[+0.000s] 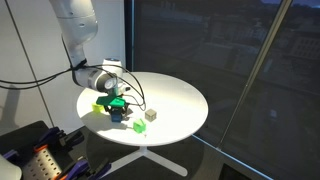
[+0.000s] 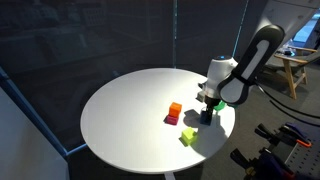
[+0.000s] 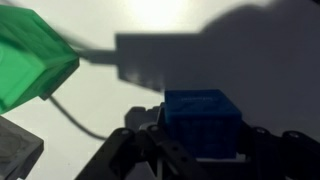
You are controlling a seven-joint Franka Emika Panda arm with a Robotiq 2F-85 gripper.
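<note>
A dark blue block [image 3: 200, 122] fills the lower middle of the wrist view. The dark fingers [image 3: 120, 155] of my gripper stand on either side of it, and their contact with its sides is too dark to make out. In exterior view 1 the blue block [image 1: 116, 117] is on the white round table [image 1: 180, 95], right under my gripper [image 1: 115, 110]. From the other side, exterior view 2 shows the gripper [image 2: 207, 114] low over the table, with the blue block [image 2: 205, 121] barely distinguishable beneath it.
A bright green block [image 3: 35, 60] and a grey block [image 3: 15, 150] lie left in the wrist view. Exterior view 1 also has a yellow block [image 1: 98, 107]. An orange block [image 2: 175, 109] appears in exterior view 2. Much of the table's far side is bare.
</note>
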